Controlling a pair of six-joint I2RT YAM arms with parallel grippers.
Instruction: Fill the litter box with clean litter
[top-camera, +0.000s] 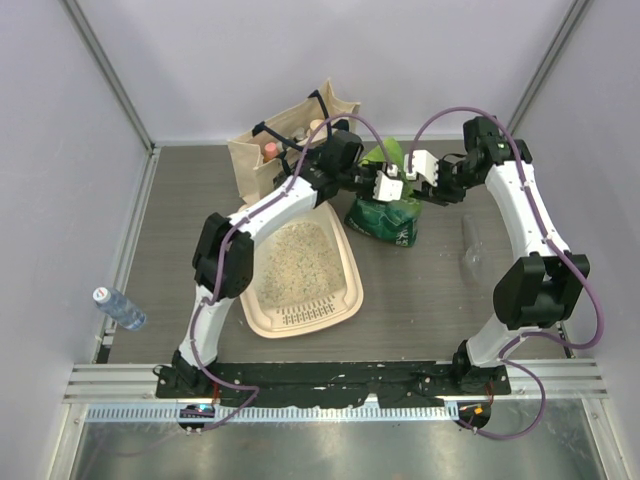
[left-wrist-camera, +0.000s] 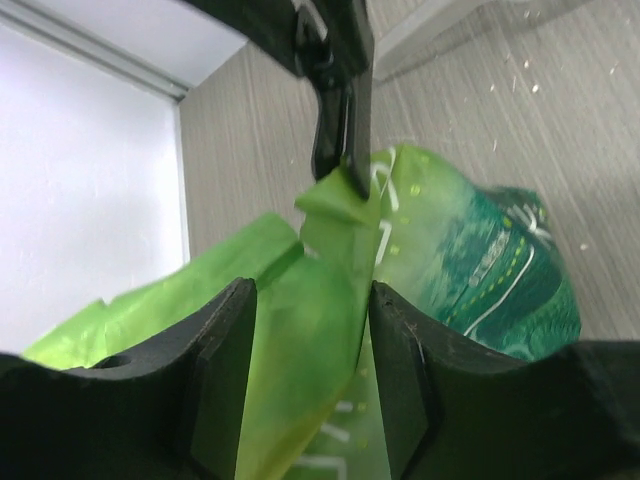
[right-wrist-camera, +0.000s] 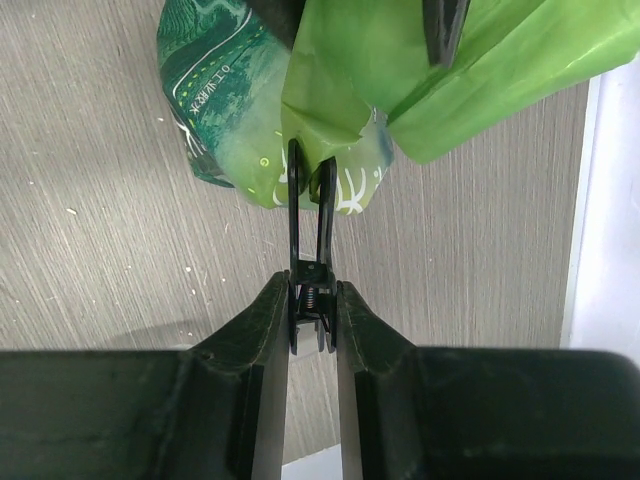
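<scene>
A green litter bag stands right of the cream litter box, its pale green top rising toward my grippers. The box has brownish litter in it. Over the bag, my left gripper has its fingers apart, with the loose bag film spread between them. At the bag's opposite edge, my right gripper holds small black spring scissors, their narrow blades around a fold of the film. That fold is drawn into a peak at the scissors' tips. Whether the bag is torn open cannot be seen.
A beige tote with bottles sits behind the litter box. On the left stands a water bottle. A transparent scoop-like item lies at right. Floor in front of the bag is clear.
</scene>
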